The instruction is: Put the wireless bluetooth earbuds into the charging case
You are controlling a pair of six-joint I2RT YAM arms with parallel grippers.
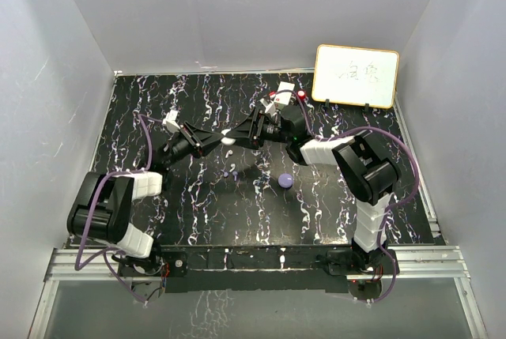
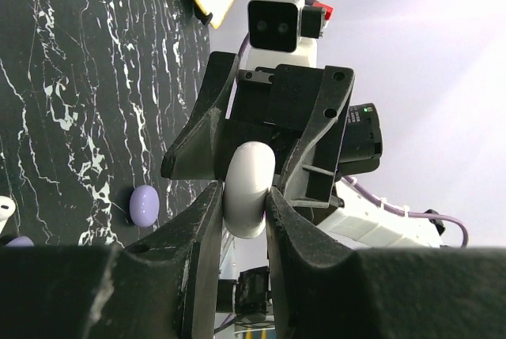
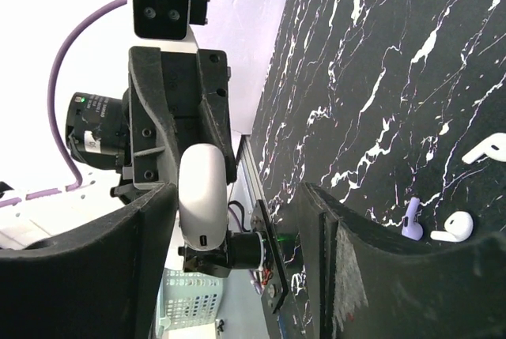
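Note:
The white charging case [image 2: 250,190] is in the air, with my left gripper shut on it. From the other side my right gripper stands partly open around the case; its left finger is close against the case, while a gap separates the other finger [image 3: 326,248]. No open lid shows on the case. On the table lie two white earbuds, one [image 3: 455,227] beside a purple earbud [image 3: 412,219] and the other [image 3: 488,148] further back. In the top view, both grippers meet above the middle of the table, partly hiding the case [image 1: 228,138].
A purple round case [image 1: 285,181] rests on the dark marbled table, right of the small earbuds [image 1: 231,173]. At the back stand a whiteboard [image 1: 355,76] and a small white box [image 1: 285,92] with red items. The table's front is clear.

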